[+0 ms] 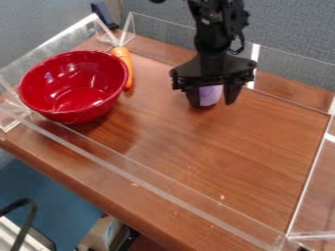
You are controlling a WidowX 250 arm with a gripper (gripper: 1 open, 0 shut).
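My black gripper (210,90) reaches down from the top centre, its fingers low around a small purple object (206,96) on the wooden table. Whether the fingers press on the object cannot be told from this view. A large red bowl (73,86) sits at the left of the table, with an orange carrot-like object (124,65) just behind it to the right.
Clear plastic walls border the wooden table (222,186). The front and right of the tabletop are bare. A grey padded wall stands behind.
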